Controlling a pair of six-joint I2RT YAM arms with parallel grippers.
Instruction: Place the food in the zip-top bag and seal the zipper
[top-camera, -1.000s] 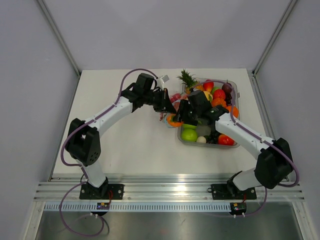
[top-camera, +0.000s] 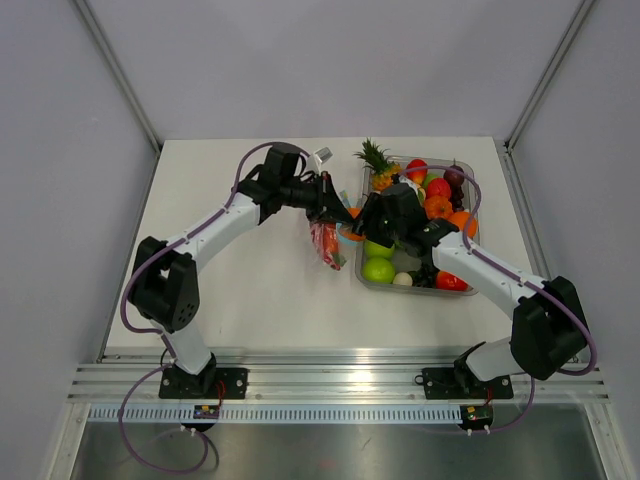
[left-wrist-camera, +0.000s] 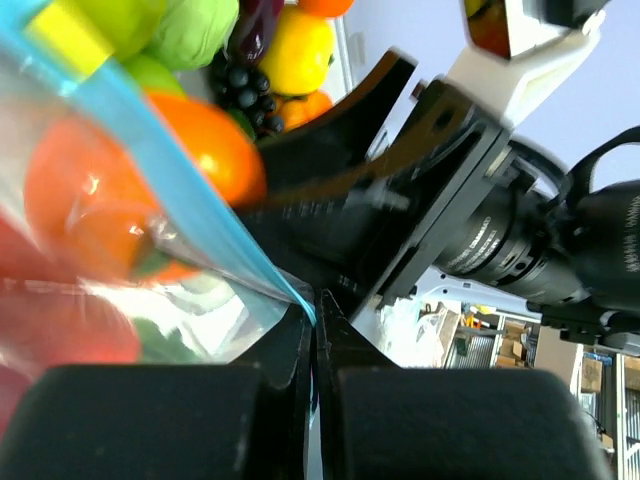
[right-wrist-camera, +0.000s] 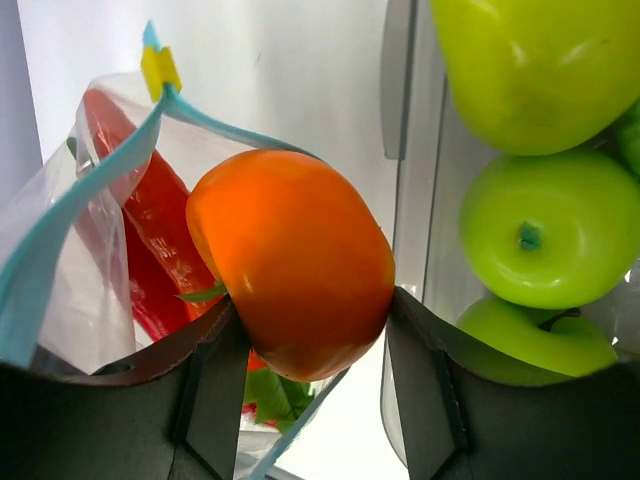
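The clear zip bag (top-camera: 330, 245) holds red and green food; its blue zipper (left-wrist-camera: 190, 190) with yellow slider (left-wrist-camera: 80, 45) rims the open mouth. My left gripper is shut on that edge. An orange round fruit (right-wrist-camera: 290, 260), perhaps a pepper or tomato, is held over the bag's mouth by my right gripper, whose fingers sit on either side of it.
A grey bin (top-camera: 410, 288) of fruit and vegetables stands right of the bag, with green apples (right-wrist-camera: 545, 225) beside the right gripper and a pineapple (top-camera: 382, 172) at the back. The table's left part (top-camera: 200, 300) is clear.
The right gripper and orange fruit have shifted slightly over the bag; the bag's visible shape has changed and the left arm has shifted a little.
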